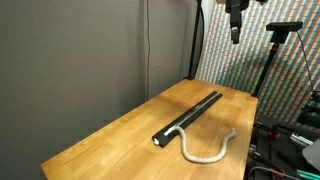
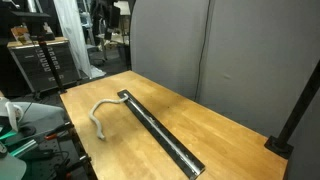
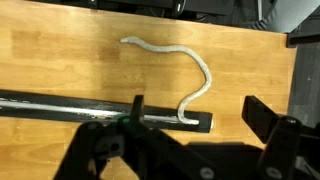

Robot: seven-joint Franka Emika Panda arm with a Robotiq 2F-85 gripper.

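Observation:
A pale grey, flexible rope-like piece [image 1: 207, 158] lies curved on the wooden table [image 1: 100, 155]. Beside it runs a long black channel [image 1: 190, 117] with a light strip along its middle. In the wrist view, one end of the rope [image 3: 206, 80] rests on the channel [image 3: 50, 106] near its end, while the other end lies free on the wood. High above the table hangs my gripper, open, with fingers [image 3: 133, 127] wide apart and clear of both things. Exterior view 1 shows the gripper [image 1: 235, 36] well above the table's far edge.
Bare wood surrounds the channel, with ample room on the table's left side in exterior view 1. A black post [image 2: 288, 125] stands at the table's right edge in exterior view 2. A grey partition [image 2: 240, 65] rises behind the table.

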